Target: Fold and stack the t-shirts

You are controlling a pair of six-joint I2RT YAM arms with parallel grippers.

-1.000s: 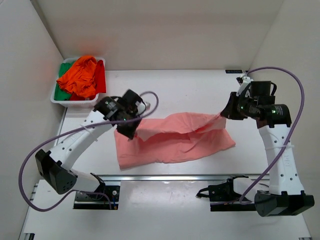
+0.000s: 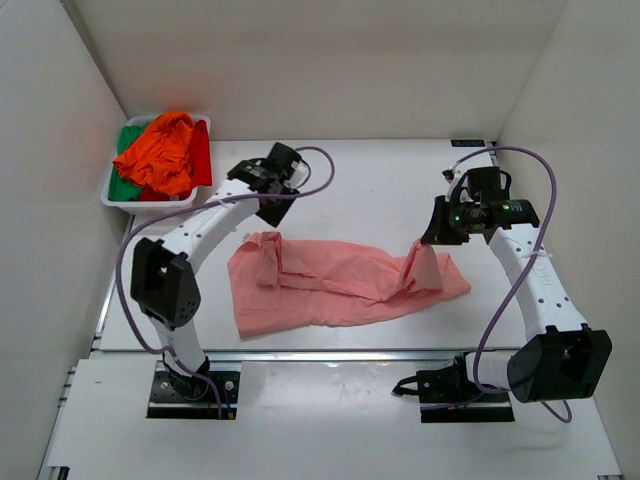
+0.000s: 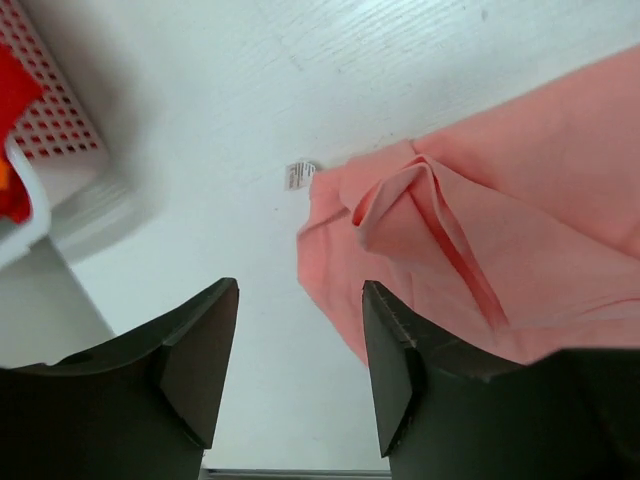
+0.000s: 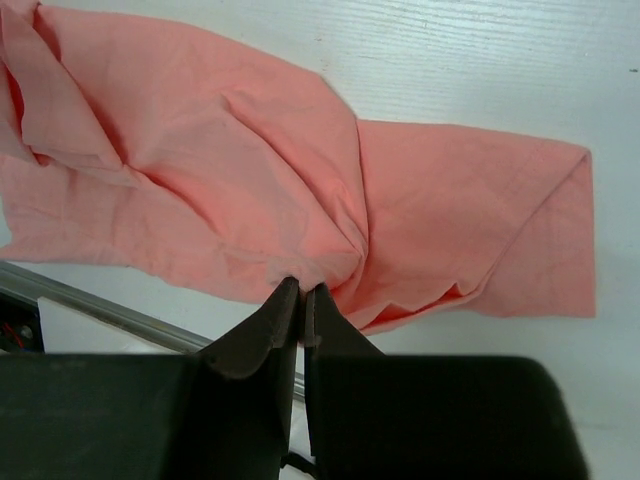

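A pink T-shirt point(image 2: 335, 270) lies spread and rumpled across the middle of the table, with a raised fold point(image 3: 400, 205) near its left end. Over the shirt's upper left corner, my left gripper point(image 2: 268, 222) stands open; in the left wrist view nothing lies between its fingers. At the shirt's right part my right gripper is shut on a pinch of the pink cloth, which rises in a peak to its fingertips. The cloth's right end lies flat on the table beyond that peak.
A white basket point(image 2: 155, 205) at the back left holds orange, red and green clothes point(image 2: 165, 150). Bare table point(image 2: 370, 185) stretches behind the shirt. A small label point(image 3: 300, 175) lies by the shirt's corner. Walls stand close on both sides.
My left gripper has let go of the cloth and moved toward the back of the table. The right gripper has shifted left with its pinch, and the shirt's raised middle has sunk down.
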